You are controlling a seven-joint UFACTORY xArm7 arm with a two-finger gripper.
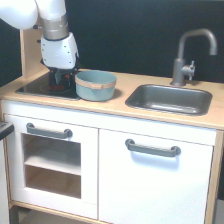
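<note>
A blue-green pot rests on the wooden counter, just right of the black stovetop and partly overlapping its edge. From the upper left the white arm reaches down, its dark gripper low over the stovetop and close to the pot's left side. Whether the fingers touch the pot is too small to make out, and so is how the fingers stand.
On the right a metal sink is set into the counter, with a grey faucet behind it. Bare counter lies between pot and sink. Below are an open-fronted cupboard and a white door with grey handles.
</note>
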